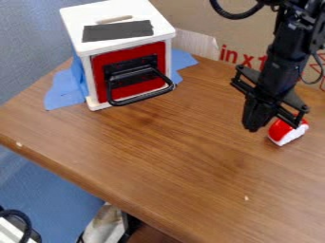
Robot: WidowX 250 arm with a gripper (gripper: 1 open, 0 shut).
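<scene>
The black arm reaches down from the top right, its gripper (271,117) low over the right side of the wooden table. Just right of and partly behind the gripper lies a red and white object (290,135) on its side. I cannot tell whether the fingers are apart or touch it.
A small white toy oven (127,24) with a red front and black handle stands at the back left on blue cloths (66,91). A cardboard box is behind the arm. The centre and front of the wooden table (140,171) are clear; its left edge drops away.
</scene>
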